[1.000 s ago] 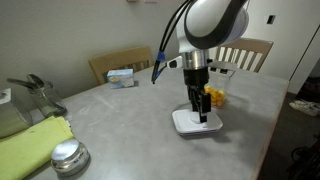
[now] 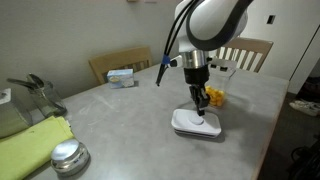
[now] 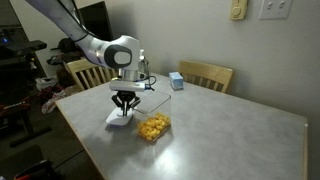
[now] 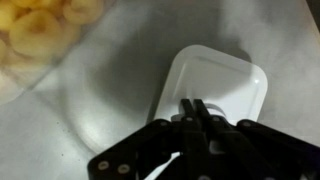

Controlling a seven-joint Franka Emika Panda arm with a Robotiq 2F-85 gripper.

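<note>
A white rounded-square lid (image 2: 190, 127) lies on the grey table, with a round raised part at its middle. In the wrist view the lid (image 4: 195, 75) fills the centre, its near part hidden by my gripper. The fingertips are close together over the raised part; whether they grip it cannot be made out. From the other side, my gripper (image 3: 125, 109) points down onto the lid (image 3: 117, 119). A clear container holding yellow, rounded pieces (image 3: 154, 126) stands beside the lid.
A blue-and-white box (image 2: 121, 78) sits near the back edge. At the left are a silver round object (image 2: 70, 157) and a yellow-green cloth (image 2: 35, 145). Wooden chairs (image 3: 206, 78) stand behind the table. Much of the table is bare.
My gripper has shifted only slightly, staying over the lid. The lid looks almost unmoved, and the other objects are where they were.
</note>
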